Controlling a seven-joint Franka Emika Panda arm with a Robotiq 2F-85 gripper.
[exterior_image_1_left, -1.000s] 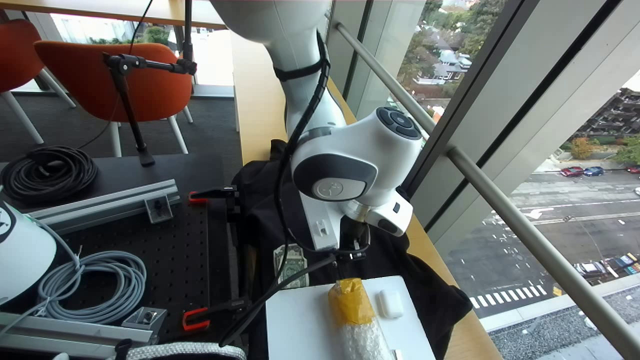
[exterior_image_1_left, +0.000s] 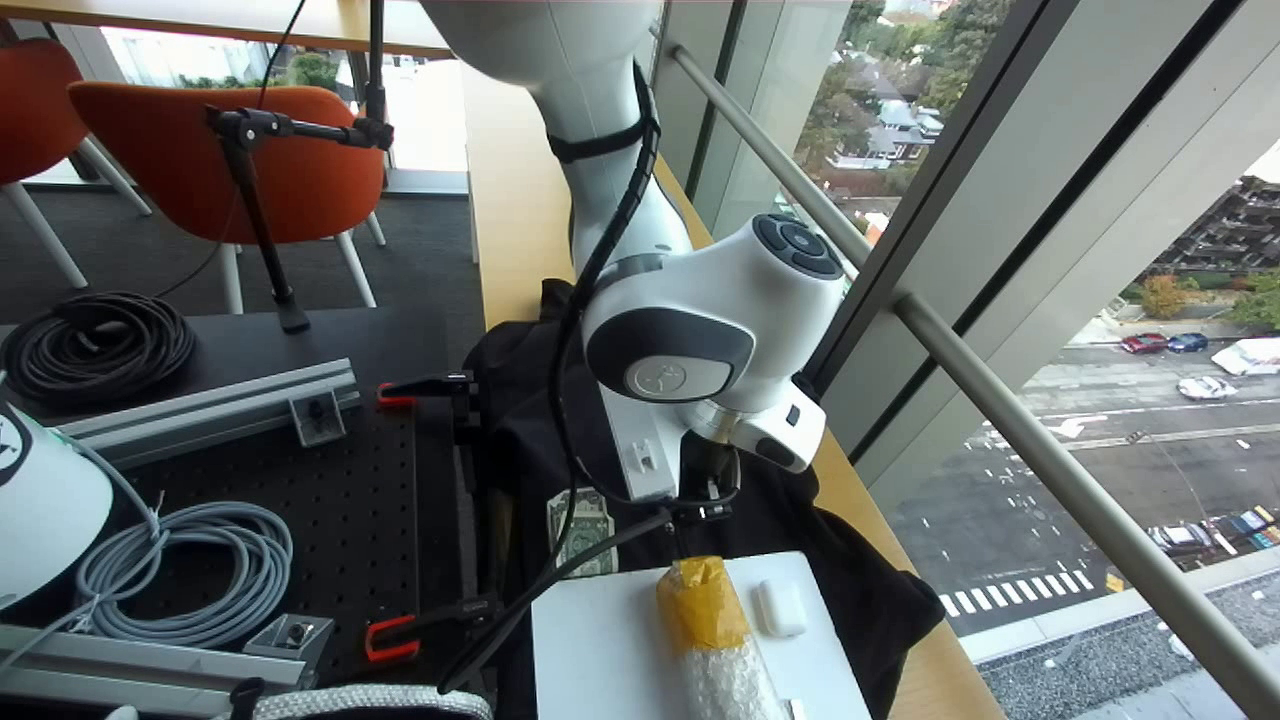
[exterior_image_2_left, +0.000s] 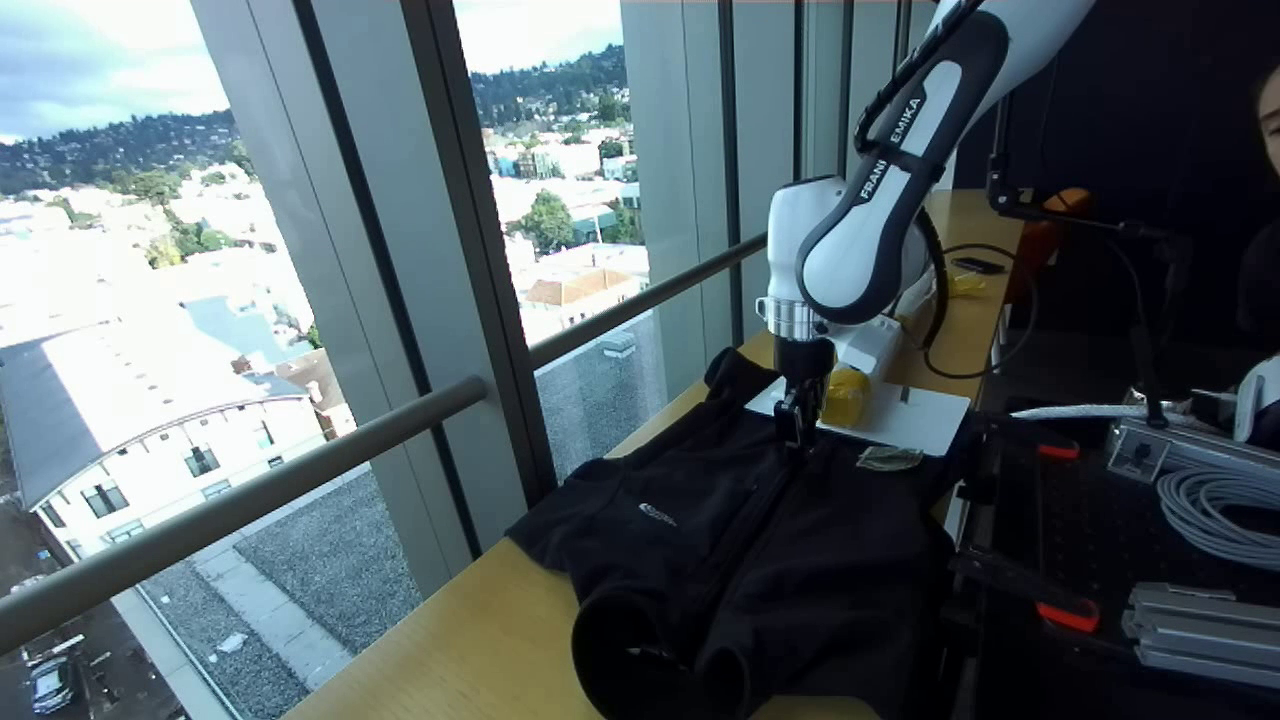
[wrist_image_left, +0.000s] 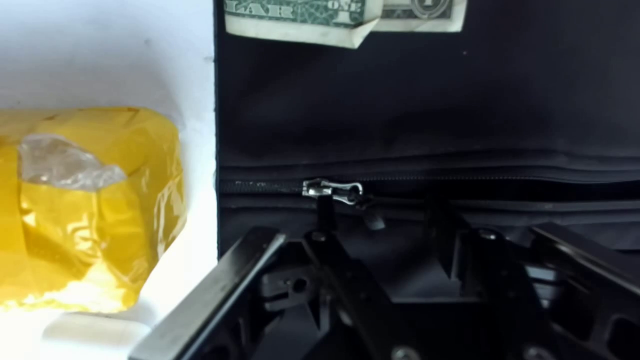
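Observation:
A black jacket (exterior_image_2_left: 672, 528) is spread over the wooden ledge, its zipper running lengthwise. In the wrist view the silver zipper slider (wrist_image_left: 318, 188) and its pull tab (wrist_image_left: 348, 192) lie on the zipper line close to the white board. Left of the slider the zipper teeth are joined; to the right the two edges part. My gripper is open low over the jacket, the left finger's tip at the slider's lower edge and the right finger farther along the zipper. Whether the left fingertip touches the slider, I cannot tell.
On the white board (exterior_image_1_left: 588, 648) at the jacket's end lie a yellow-taped, bubble-wrapped bundle (exterior_image_1_left: 702, 606) and a small white case (exterior_image_1_left: 782, 607). A folded dollar bill (wrist_image_left: 300, 18) rests on the jacket. Windows and a metal rail (exterior_image_2_left: 360, 480) line one side.

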